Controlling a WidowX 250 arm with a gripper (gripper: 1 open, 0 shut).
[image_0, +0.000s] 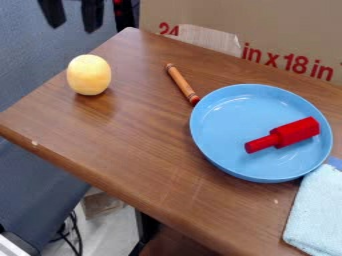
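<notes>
My gripper (72, 14) hangs at the top left edge, mostly cropped, its two dark fingers apart with nothing visible between them, above and left of a pale yellow round fruit (88, 72). An orange stick (182, 82) lies in the middle back of the wooden table. A light blue plate (227, 115) on the right holds a red cylindrical object with a narrower handle, like a small rolling pin (286, 135).
A pale blue cloth (317, 210) lies at the right front edge. A cardboard box (267, 40) stands behind the table. The table's front middle (147, 150) is bare; its left edge drops to the floor.
</notes>
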